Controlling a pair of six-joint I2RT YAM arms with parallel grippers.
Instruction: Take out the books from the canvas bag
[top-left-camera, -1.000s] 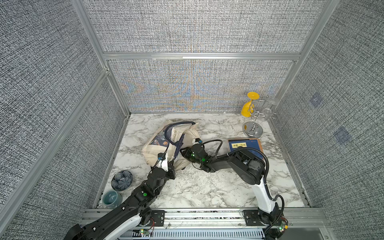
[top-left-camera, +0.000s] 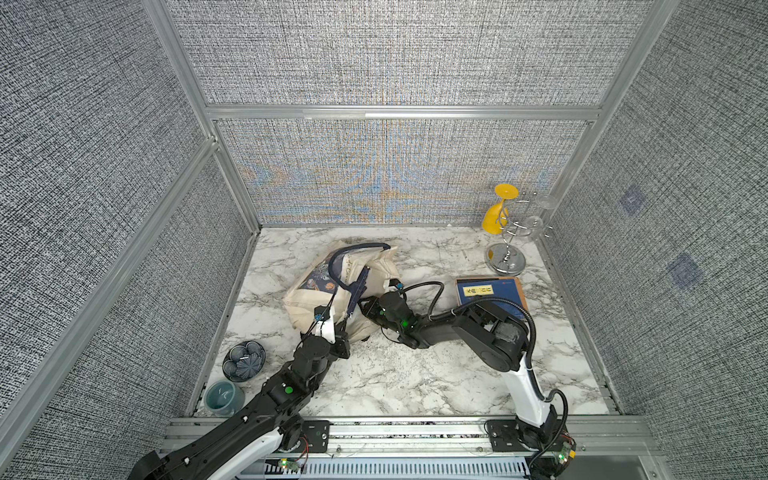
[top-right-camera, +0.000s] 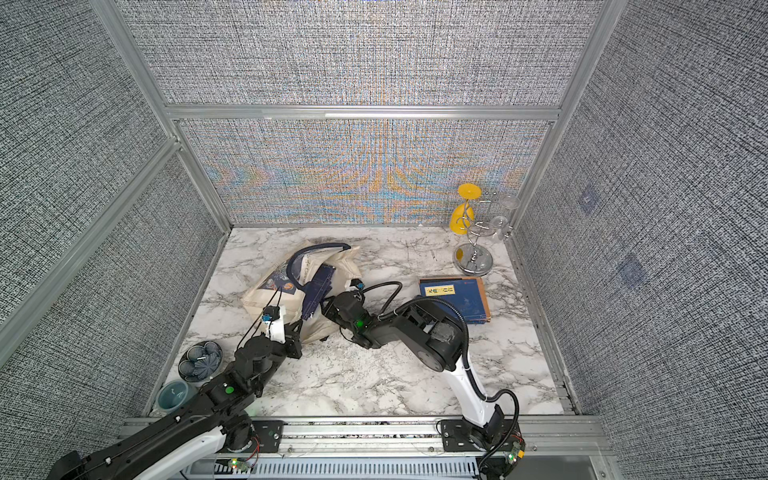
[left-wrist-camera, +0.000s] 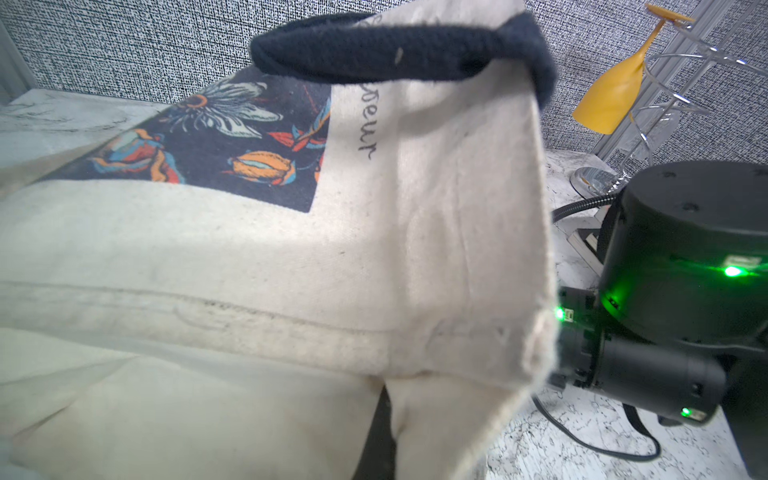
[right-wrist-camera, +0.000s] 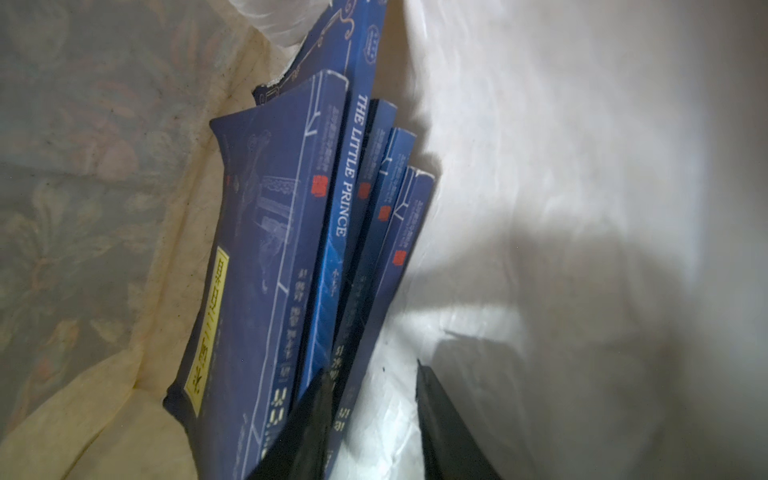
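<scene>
The cream canvas bag lies open at the table's left-centre, with a navy handle and floral print. My left gripper is shut at its front; in the left wrist view one dark finger shows against the cloth, and what is between the fingers is hidden. My right gripper is inside the bag, open, its fingertips beside the lower spines of several blue books standing tilted together, one titled THE LITTLE PRINCE.
A blue book lies right of the bag, partly under my right arm. A rack with a yellow glass stands back right. A dark bowl and teal cup sit front left. Front centre is clear.
My right gripper and wrist have shifted very slightly at the bag's mouth. The left arm and bag look still.
</scene>
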